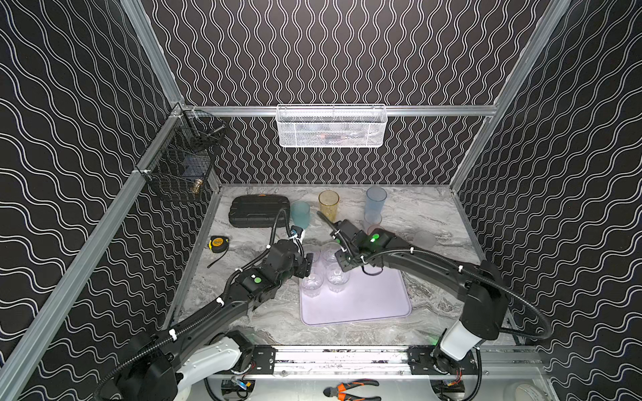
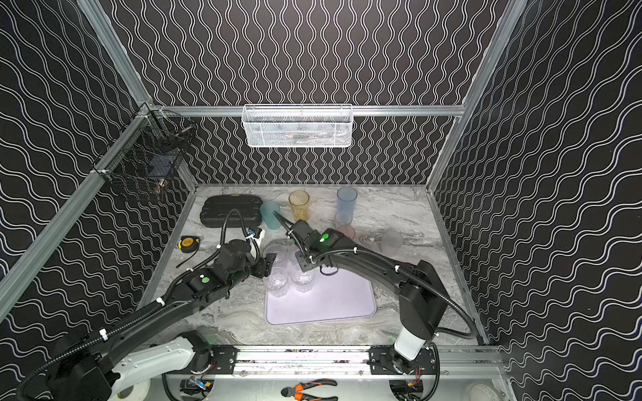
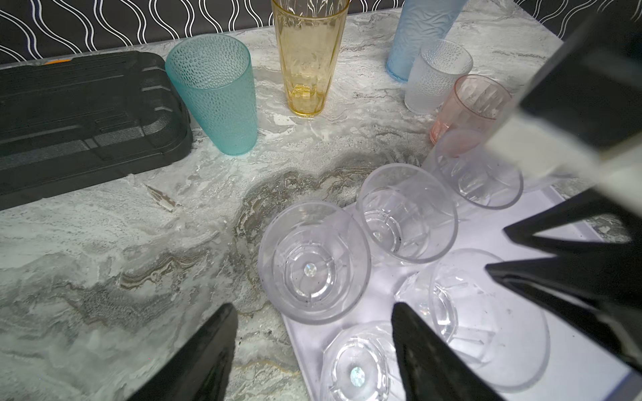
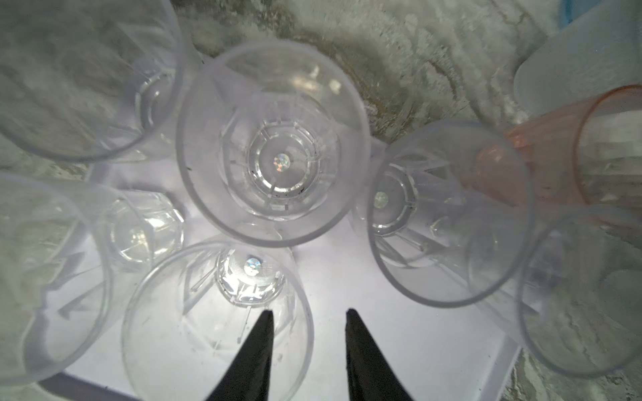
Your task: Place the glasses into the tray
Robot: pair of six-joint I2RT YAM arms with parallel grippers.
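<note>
Several clear glasses stand on the left and back of the pale lilac tray (image 1: 367,300). In the left wrist view, a clear glass (image 3: 311,264) sits at the tray's back left corner, with another clear glass (image 3: 408,214) beside it. Just short of the corner glass, my left gripper is open and empty. My right gripper hangs over the tray, its fingers partly open. One of its fingers overlaps a front clear glass (image 4: 247,270) in the right wrist view; whether they touch, I cannot tell.
Behind the tray stand a teal glass (image 3: 214,100), an amber glass (image 3: 309,67), a blue glass (image 1: 376,197), a small frosted glass (image 3: 438,77) and a pink glass (image 3: 471,107). A black case (image 1: 257,211) and a tape measure (image 1: 218,244) lie left. The tray's front right is bare.
</note>
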